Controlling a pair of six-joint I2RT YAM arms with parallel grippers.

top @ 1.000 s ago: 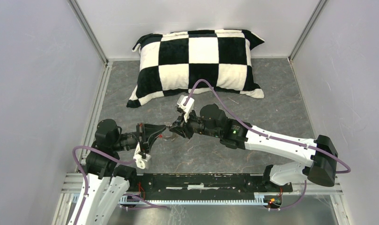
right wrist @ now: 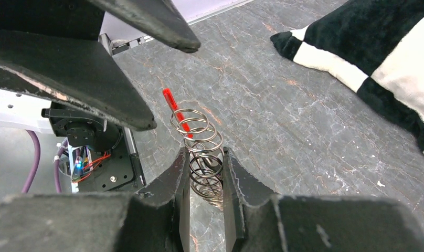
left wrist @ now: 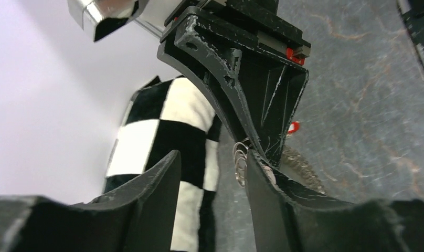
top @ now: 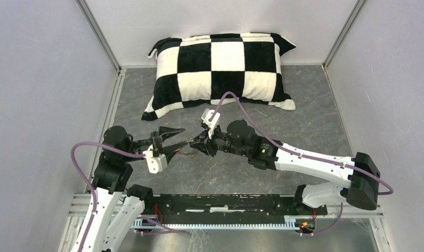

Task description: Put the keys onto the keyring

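A tangle of metal rings point(right wrist: 204, 173) with a red tag point(right wrist: 169, 98) is between the fingertips of my right gripper, which is closed on it; keys cannot be told apart in the bundle. The right gripper also shows in the top view point(top: 197, 143), at the middle. My left gripper point(top: 177, 137) stands open beside it, its fingers apart with nothing clearly between them; in the right wrist view its dark fingers hang above and left of the rings. In the left wrist view some rings point(left wrist: 240, 165) show beyond the left fingertips, partly hidden.
A checkered cushion point(top: 225, 73) lies at the back. White walls bound both sides and the back. The grey floor point(top: 309, 131) is clear around the cushion and right of the arms. A dark rail runs along the front edge.
My left arm has shifted toward the back, and its gripper's fingers now look more spread and turned. The right arm sits slightly nearer the front in the top view than a second ago.
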